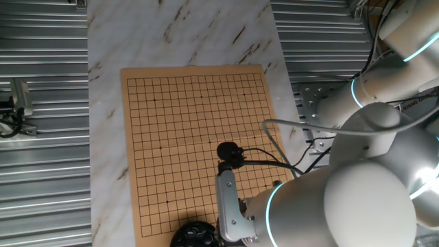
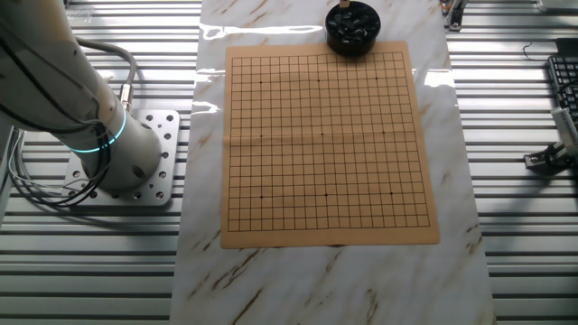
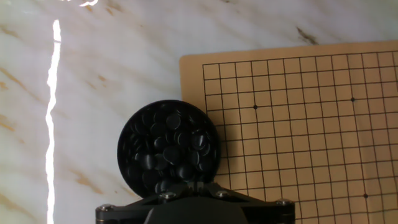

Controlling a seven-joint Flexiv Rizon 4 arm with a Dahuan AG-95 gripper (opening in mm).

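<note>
A round black bowl [image 3: 169, 149] full of black stones [image 3: 171, 154] sits against the left edge of the tan grid board [image 3: 193, 74] in the wrist view. My gripper is over the bowl's near rim, its fingers drawn together; no stone shows between them. Exterior view 2 has the bowl [image 2: 353, 41] at the board's far edge, with a small fingertip part [image 2: 344, 4] just above it at the top of the picture. In exterior view 1 the arm hides the fingertips, and the bowl [image 1: 195, 234] is cut off by the lower edge.
The board [image 2: 321, 171] lies flat and bare on a marble-patterned table [image 2: 271, 289]. Ribbed metal surfaces [image 2: 524, 262] flank the table. A loose grey cable [image 1: 309, 125] loops beside the arm over the board's right side in exterior view 1.
</note>
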